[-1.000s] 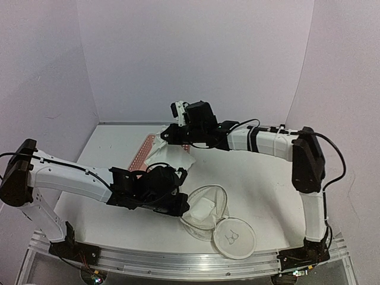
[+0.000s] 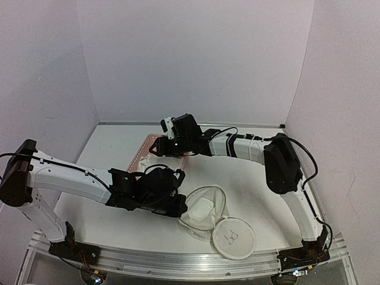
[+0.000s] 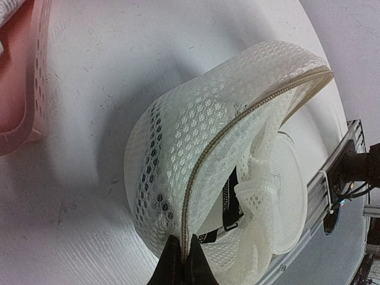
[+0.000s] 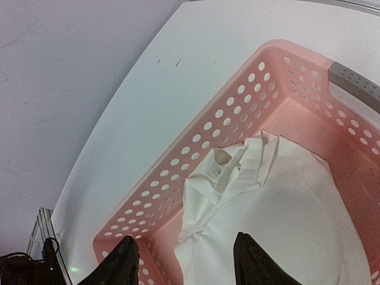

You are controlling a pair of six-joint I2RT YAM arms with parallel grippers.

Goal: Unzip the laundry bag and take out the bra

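The white mesh laundry bag gapes at the front of the table, its round lid flap folded out flat. My left gripper is shut on the bag's zippered rim. Inside the bag lie a white item and a black strap with a small hook; whether this is the bra, I cannot tell. My right gripper is open above the pink basket. Below its parted fingers, a white cloth garment rests in that basket, not held.
The basket stands behind the left arm, with a grey-and-white handle at one end. Bare table extends to the right of the bag. The front rail runs close to the lid flap.
The right gripper has moved left and let go of the white cloth, which now lies in the basket. The left arm and the bag have hardly moved.
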